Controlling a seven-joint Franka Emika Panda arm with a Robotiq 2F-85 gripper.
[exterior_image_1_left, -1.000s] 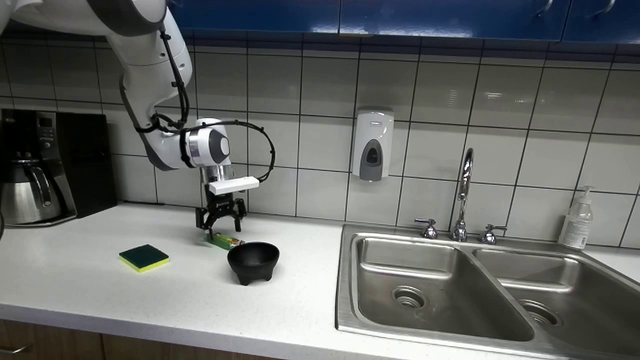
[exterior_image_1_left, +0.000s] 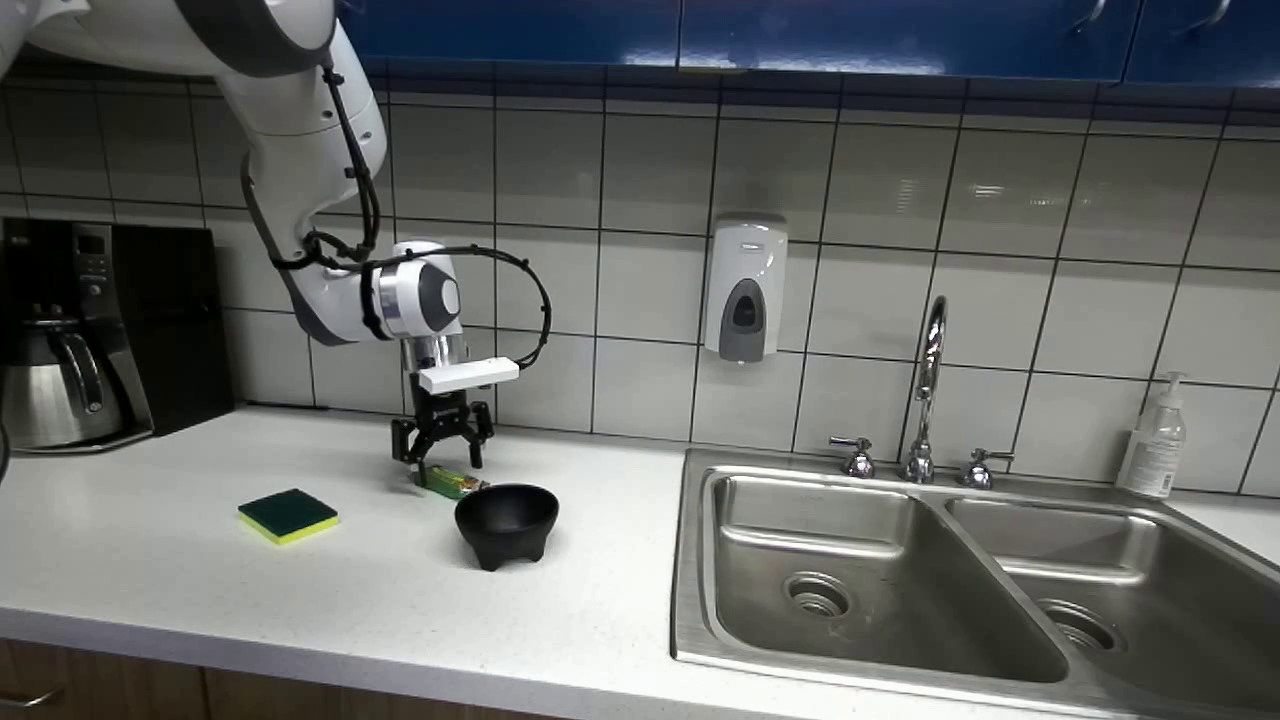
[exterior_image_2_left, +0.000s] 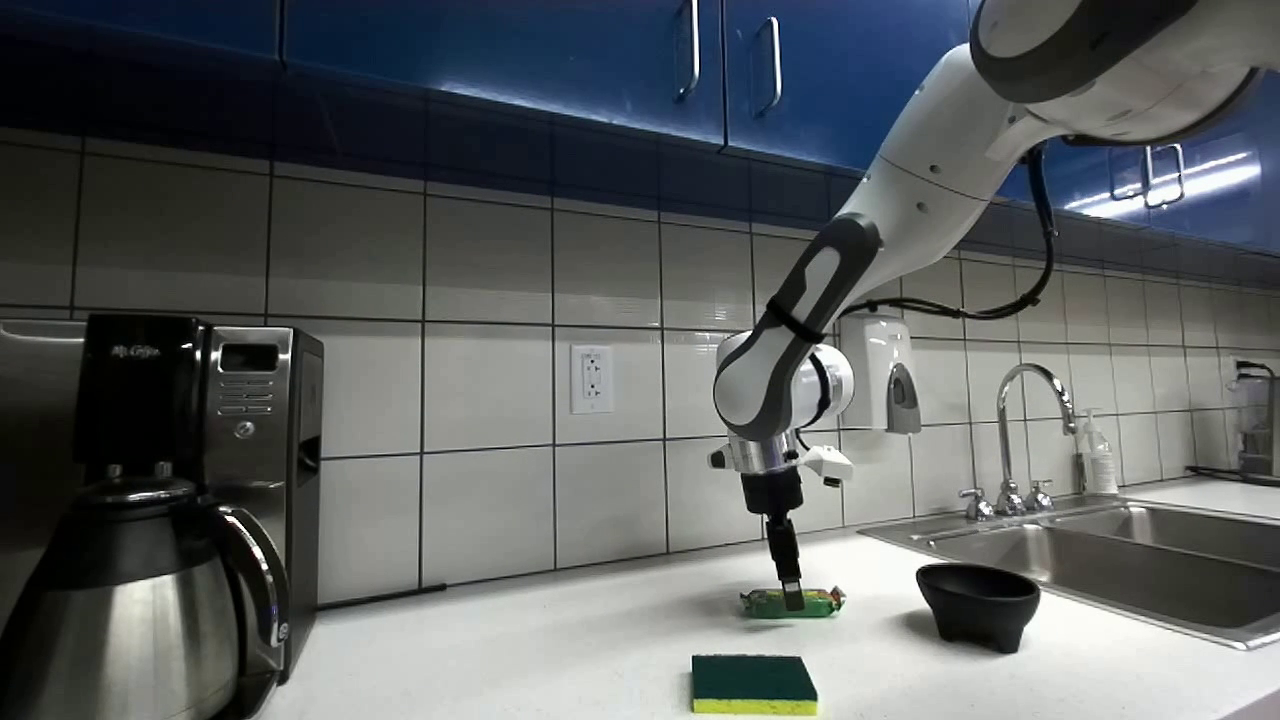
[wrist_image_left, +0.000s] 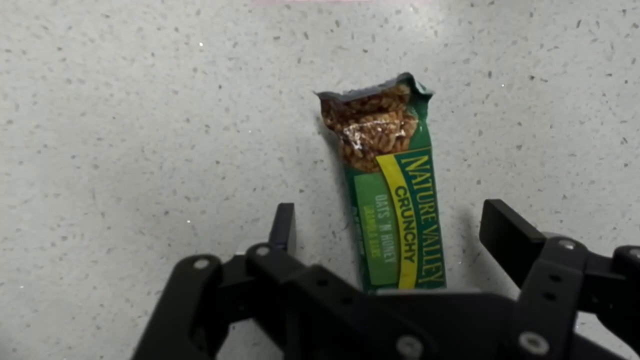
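Note:
A green granola bar (wrist_image_left: 396, 210) in its wrapper lies flat on the white counter. In the wrist view my gripper is open, its fingers apart on either side of the bar with bare counter showing between each finger and the wrapper. The bar's near end is hidden behind the gripper body. From the side, the fingertips of my gripper (exterior_image_1_left: 449, 470) point down close over the bar (exterior_image_1_left: 453, 482). The second exterior view has one finger (exterior_image_2_left: 792, 592) in front of the bar (exterior_image_2_left: 762, 604).
A black footed bowl (exterior_image_1_left: 506, 523) stands just right of the bar. A green and yellow sponge (exterior_image_1_left: 288, 514) lies to the left. The sink (exterior_image_1_left: 692, 564) is further right, the coffee maker (exterior_image_1_left: 180, 324) at far left. Open counter lies in front.
My gripper looks very slightly lower than a second ago. Bar, bowl and sponge have stayed in place.

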